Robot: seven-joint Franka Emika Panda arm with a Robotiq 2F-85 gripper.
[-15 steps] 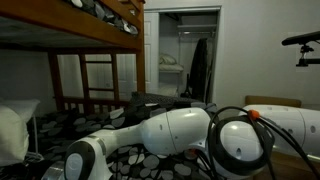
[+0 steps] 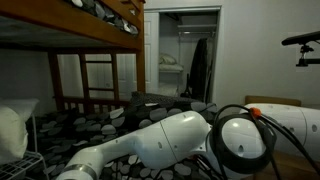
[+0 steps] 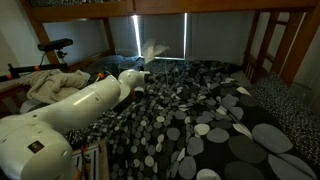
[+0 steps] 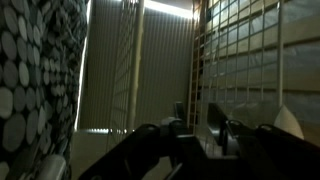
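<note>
In the wrist view my gripper shows its dark fingers apart, with no object visible between them. A wire rack rises on the left of the fingers, and more wire mesh fills the right side. Close to the right finger, beyond the gripper, is a small pale rounded thing. Exterior view 2 has the white arm stretched toward the far end of the bed, near a whitish blurred shape; the fingers are too small to make out there. The gripper is out of sight in exterior view 1.
A bedspread with grey dots covers the bed beside the arm. Bunk posts and a ladder stand behind it. White wire bars and a large white object lie at the left edge. A dark cable loops over the arm.
In exterior view 1 the arm's forward section has swung lower and stretched toward the bottom left, its near joint shifting slightly right. The white object at the left edge looks unmoved.
</note>
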